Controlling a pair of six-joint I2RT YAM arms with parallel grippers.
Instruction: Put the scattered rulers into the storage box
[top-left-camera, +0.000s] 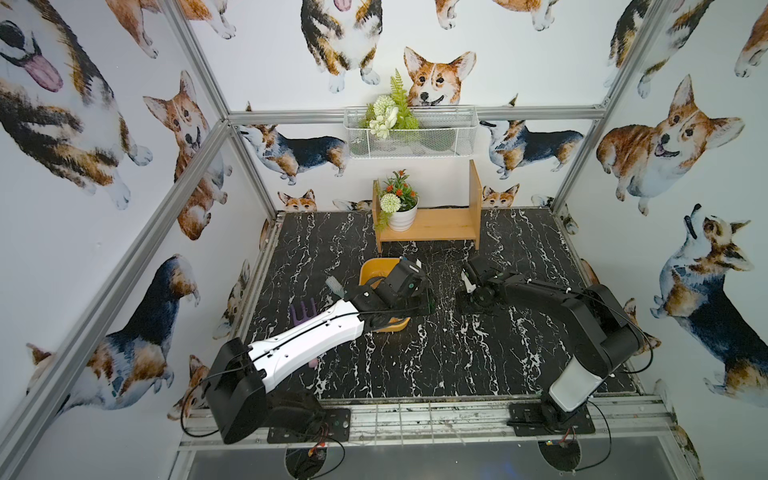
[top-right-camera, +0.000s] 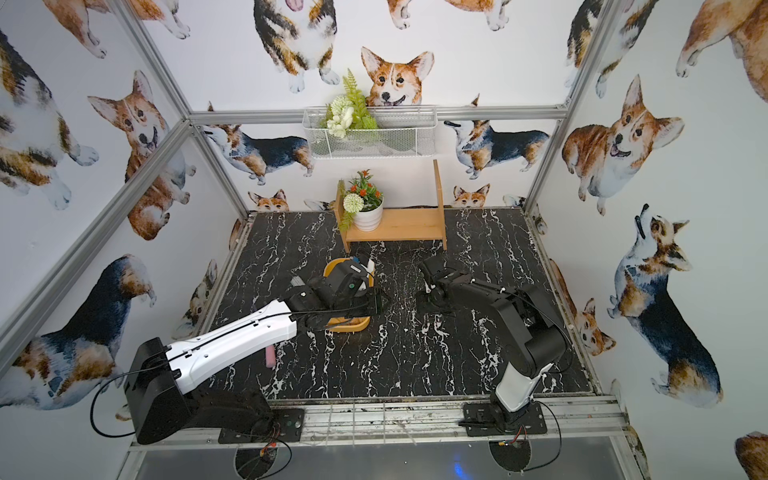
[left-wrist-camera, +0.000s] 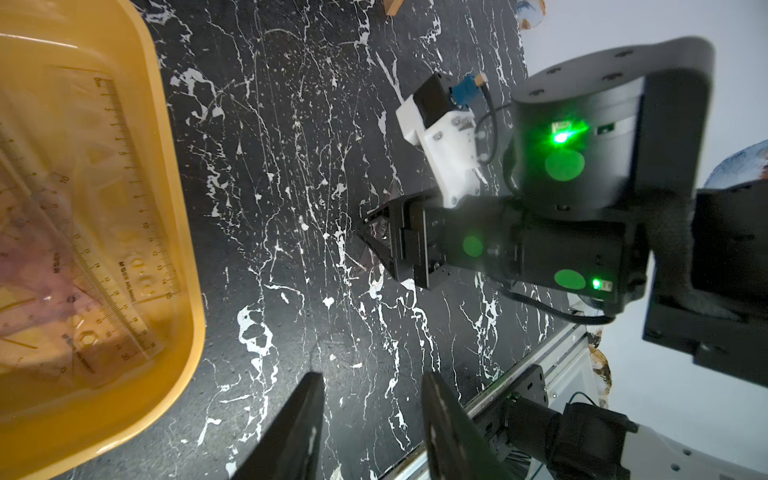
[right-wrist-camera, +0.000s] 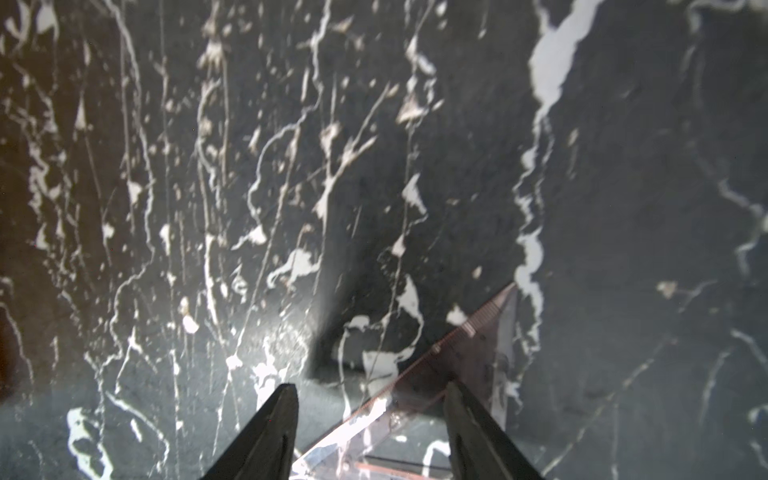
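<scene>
The yellow storage box, holding several clear and pinkish rulers, sits left of centre, partly under my left arm. My left gripper hangs over bare marble just right of the box, fingers apart with nothing between them. My right gripper is low over a clear triangular ruler lying on the table right of the box; its fingers stand apart around part of that ruler's near edge, not visibly closed on it.
A wooden shelf with a potted plant stands at the back. A pink object and purple pieces lie left of the box. The table's right part is mostly clear.
</scene>
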